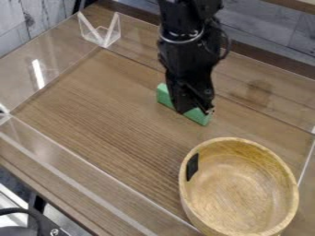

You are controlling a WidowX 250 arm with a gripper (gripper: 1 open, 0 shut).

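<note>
The black robot arm hangs from the top centre, its gripper (185, 97) low over a green block (197, 114) that lies on the wooden table (99, 129). The gripper looks shut, with nothing visible between its fingers, and partly covers the block. Whether it touches the block is unclear.
A round wooden bowl (239, 198) with a dark patch on its rim stands at the front right. A clear plastic holder (101, 29) sits at the back left. The front left and middle of the table are clear.
</note>
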